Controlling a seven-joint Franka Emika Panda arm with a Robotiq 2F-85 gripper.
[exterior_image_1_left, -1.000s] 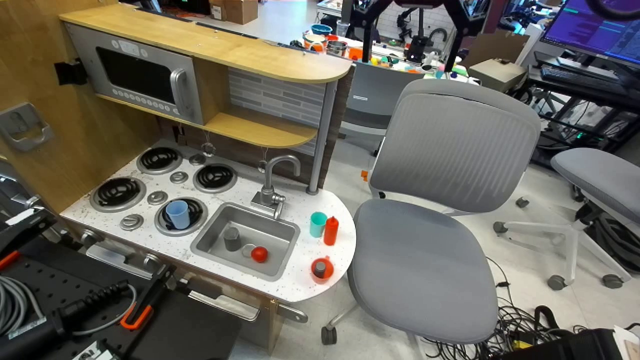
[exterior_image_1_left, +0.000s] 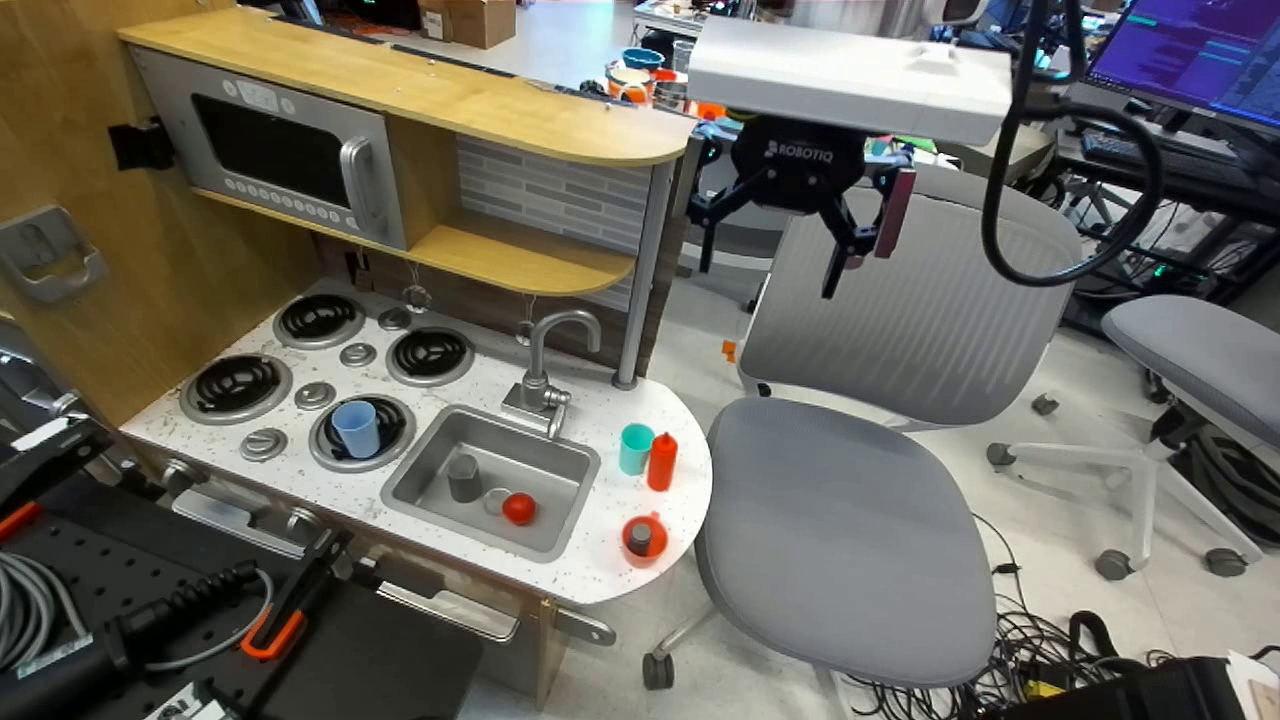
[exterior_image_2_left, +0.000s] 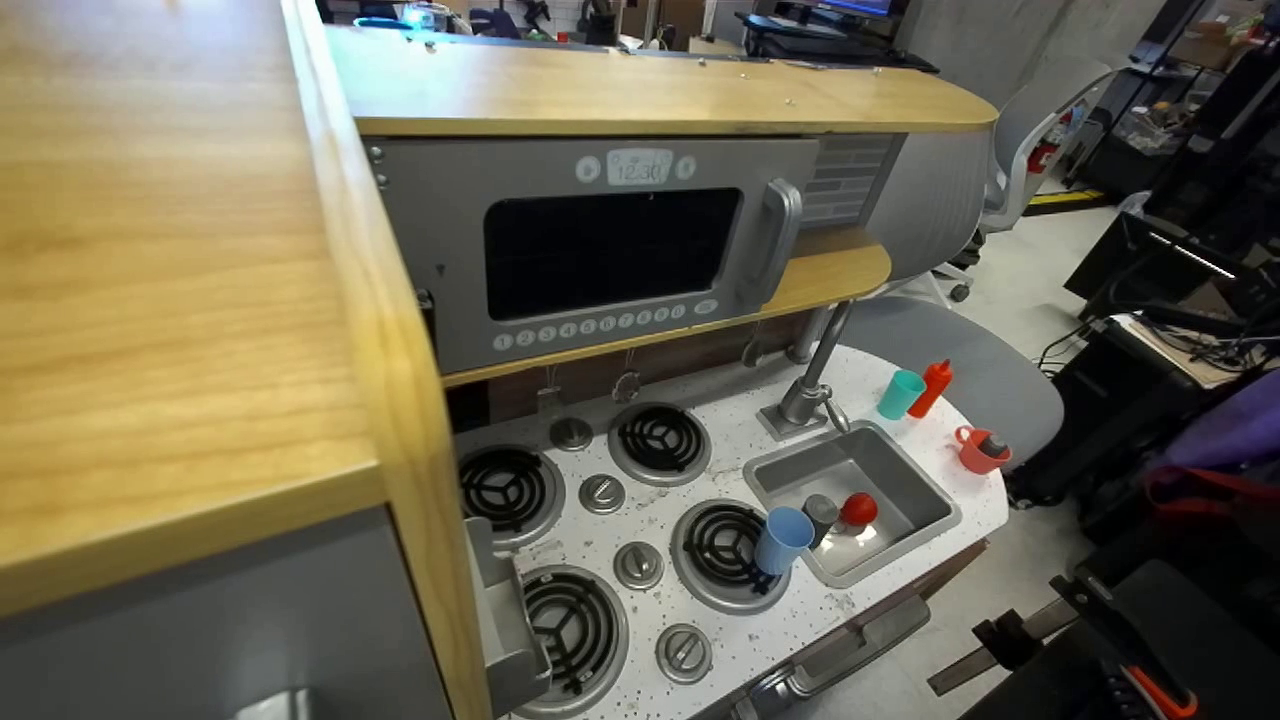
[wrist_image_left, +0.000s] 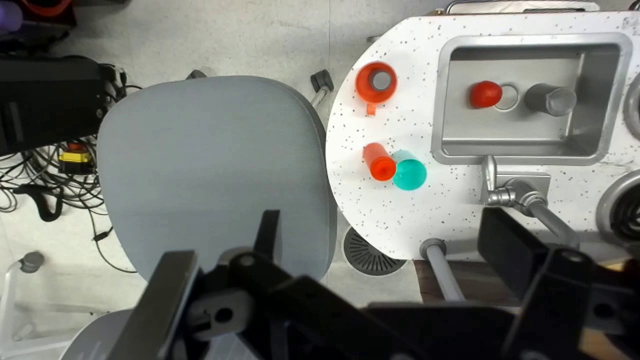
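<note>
My gripper (exterior_image_1_left: 770, 278) hangs open and empty in exterior view 1, high above the chair and well off the counter. In the wrist view its fingers (wrist_image_left: 508, 246) are spread wide. Near the counter's rounded end stand a teal cup (wrist_image_left: 410, 174) and a red bottle (wrist_image_left: 380, 163), close together. An orange-red cup (wrist_image_left: 382, 67) with a small grey item inside stands nearby. The sink (wrist_image_left: 480, 135) holds a red ball-like object (wrist_image_left: 484, 94) and a grey cylinder (wrist_image_left: 549, 99). A blue cup (exterior_image_1_left: 355, 427) is on a front burner.
Over the counter runs a shelf with a toy microwave (exterior_image_2_left: 612, 258). The faucet (exterior_image_1_left: 536, 360) and a grey post (exterior_image_1_left: 649, 270) rise from the counter. A grey chair (exterior_image_1_left: 840, 540) stands against its rounded end.
My gripper has come down into fuller view in exterior view 1, with the white arm now showing above it. The objects on the counter and in the sink have not moved.
</note>
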